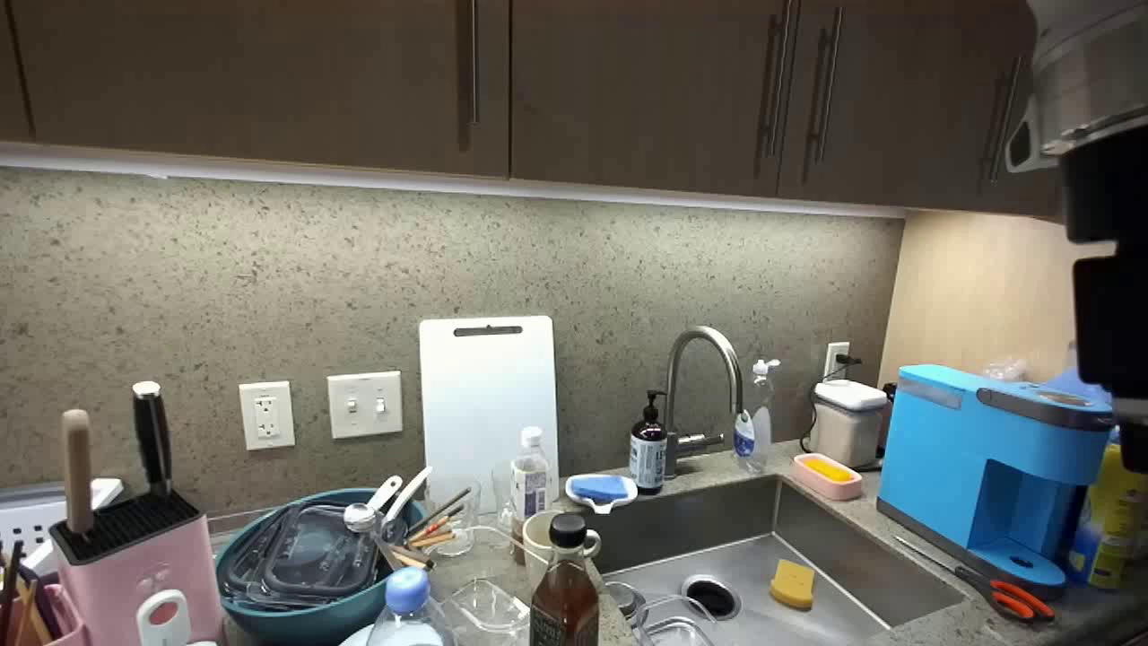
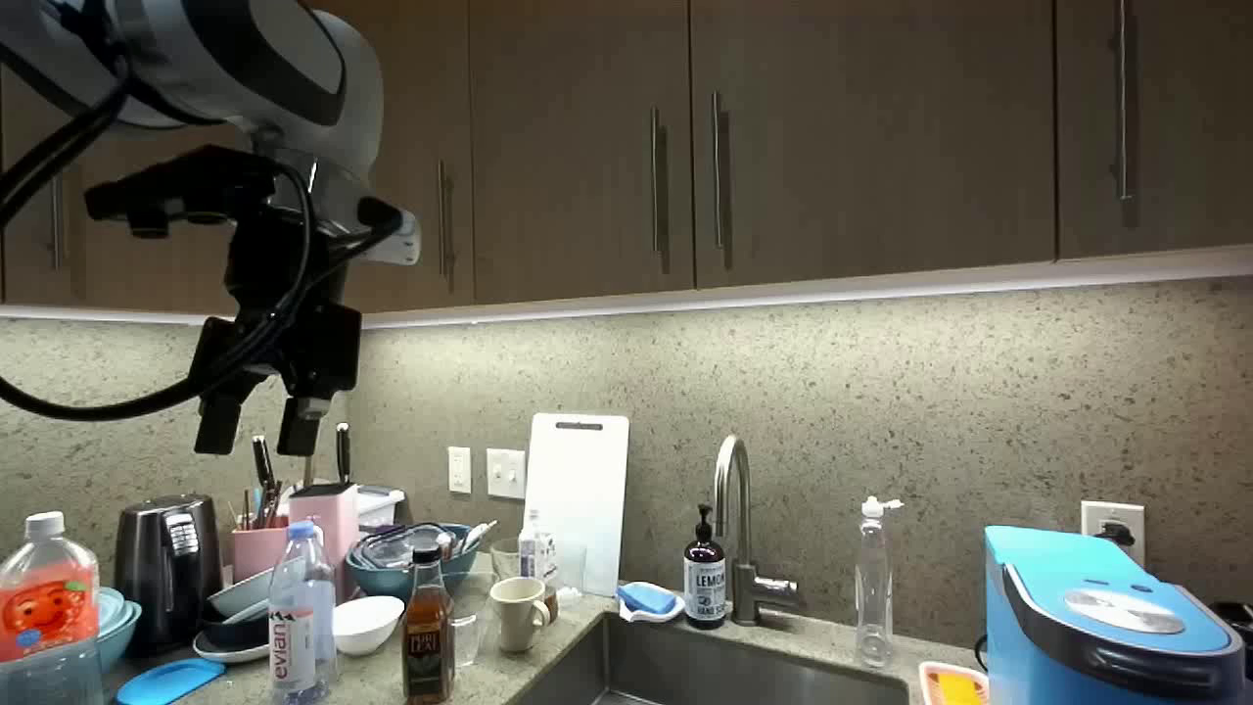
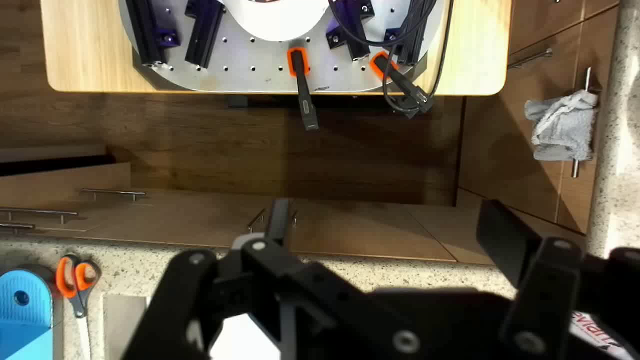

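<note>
My gripper (image 2: pixel 256 442) hangs high above the left part of the counter in the second exterior view, fingers pointing down. In the wrist view the gripper is open, its two dark fingers wide apart with only floor and cabinet fronts seen between them. A yellow sponge (image 1: pixel 793 585) lies in the sink (image 1: pixel 861 613) near the drain. On the sink's back ledge are a blue sponge (image 1: pixel 599 488) in a white dish and a soap bottle (image 2: pixel 705 576). A beige mug (image 2: pixel 518 612) and a brown Pure Leaf tea bottle (image 2: pixel 428 633) stand left of the sink.
A blue coffee machine (image 1: pixel 969 474) and orange-handled scissors (image 1: pixel 1013 601) are right of the sink. A teal bowl (image 1: pixel 291 623) of containers, a pink knife block (image 1: pixel 145 571) and an evian bottle (image 2: pixel 301 623) crowd the left counter. Upper cabinets (image 2: pixel 869 129) overhang it.
</note>
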